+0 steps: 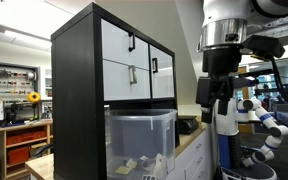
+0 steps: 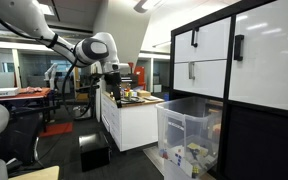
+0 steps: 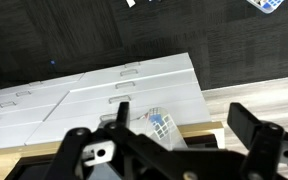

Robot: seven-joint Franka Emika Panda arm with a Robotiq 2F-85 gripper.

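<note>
My gripper is open, with a wide gap between its dark fingers. Nothing is held there. In exterior view 1 it hangs at the right, pointing down, well clear of the cabinet (image 1: 78, 100). Exterior view 2 has the arm (image 2: 101, 48) at the left, in free air. A large clear plastic bin (image 1: 142, 135) with several small items at its bottom stands beside the cabinet's white doors (image 2: 207, 78).
Below the wrist camera, white drawers (image 3: 114, 92) with handles border a dark floor (image 3: 84, 25). A clear plastic bin holds something blue. Black handles (image 2: 238, 47) stick out from the cabinet doors. Items crowd the far counter (image 2: 139, 98).
</note>
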